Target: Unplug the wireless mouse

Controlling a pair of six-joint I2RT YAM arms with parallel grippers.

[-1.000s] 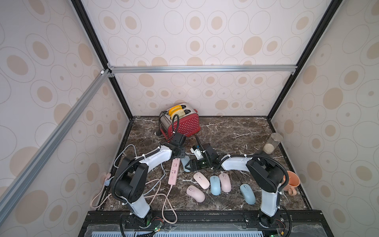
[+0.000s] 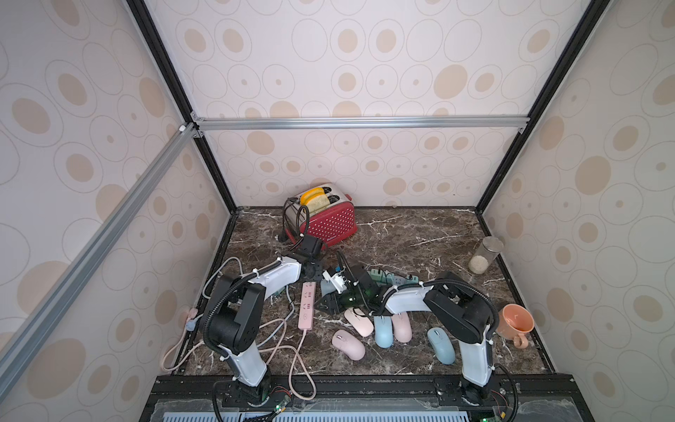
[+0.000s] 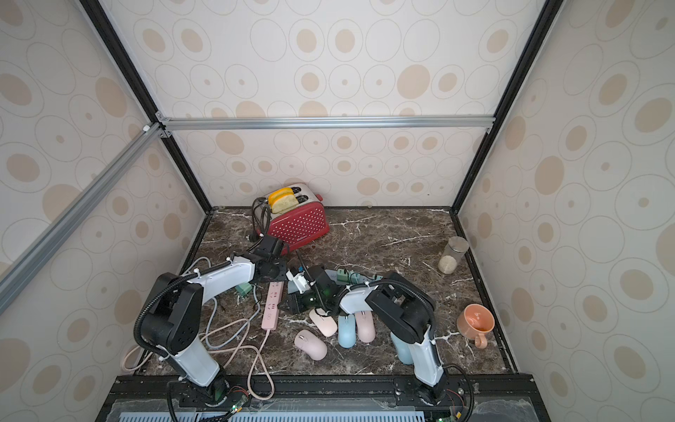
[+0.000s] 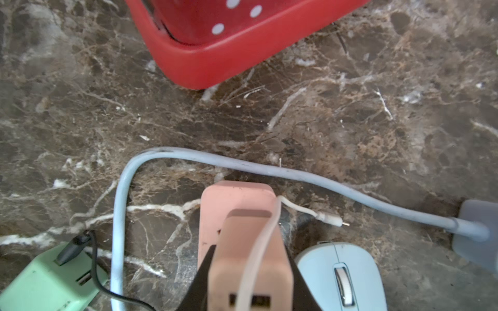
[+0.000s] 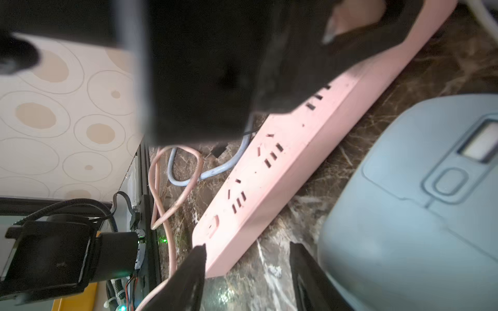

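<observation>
My left gripper is shut on a pink charger [image 4: 249, 233] at the far end of the pink power strip [image 2: 306, 309]. A thin white cable [image 4: 298, 207] runs over the charger, and its small plug [image 4: 329, 218] lies loose beside it. A light blue mouse [image 4: 337, 274] lies right of the strip's end, with no plug visible in it. My right gripper stands part open just beside that mouse, low over the table and the strip; nothing shows between its fingers.
The red toaster [image 2: 327, 225] stands behind the arms. Several pink and blue mice [image 2: 348, 344] lie at the front. An orange mug [image 2: 515, 320] and a jar [image 2: 485, 254] are at the right. A green charger [image 4: 52, 280] and loose cables crowd the left.
My left gripper has shifted slightly left, and the strip with it. The right gripper has moved left and toward the front, now covering more of the blue mouse in the top left view.
</observation>
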